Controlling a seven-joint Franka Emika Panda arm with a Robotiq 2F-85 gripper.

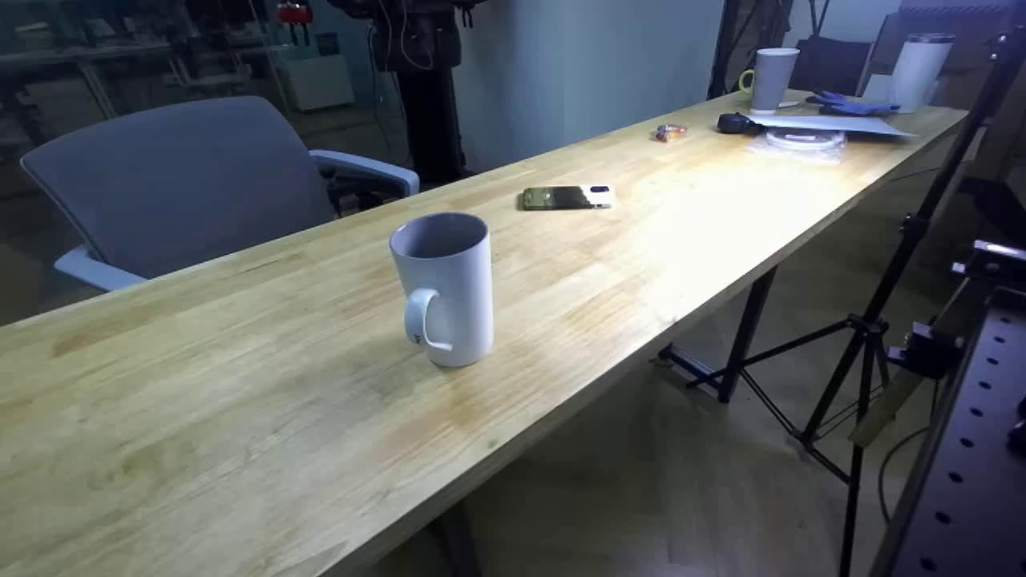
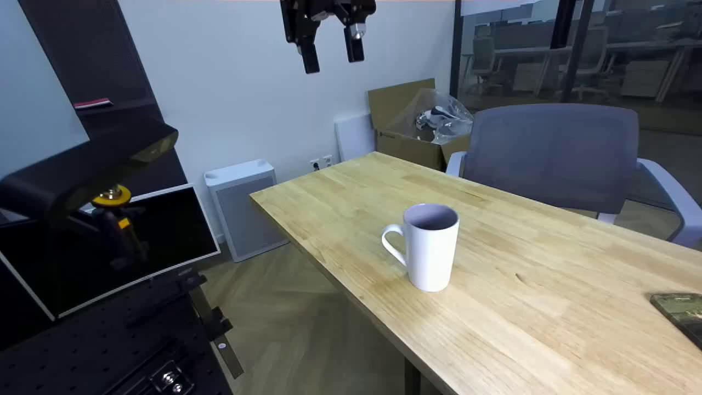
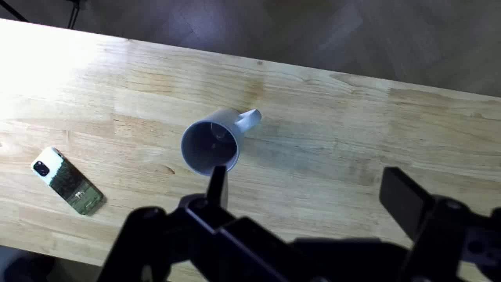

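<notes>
A tall white mug [image 1: 459, 298] with a grey inside stands upright on the wooden table, its handle showing clearly in exterior view 2, where the mug [image 2: 431, 253] is near the table's edge. High above the tabletop in that view, my gripper [image 2: 333, 58] hangs open and empty. From the wrist view, the mug [image 3: 209, 141] is seen from overhead, its handle pointing to the upper right. One finger of the open gripper overlaps the mug's lower rim in the picture, while the other is far to the right over bare wood.
A phone [image 3: 69, 182] with a landscape-patterned back lies flat on the table [image 1: 240, 385]. At the far end are a second mug [image 1: 772, 82], a tumbler [image 1: 920, 72], gloves [image 1: 851, 106] and a small wrapped item [image 1: 670, 133]. An office chair [image 2: 554, 158] stands against the long side. Much tabletop is bare.
</notes>
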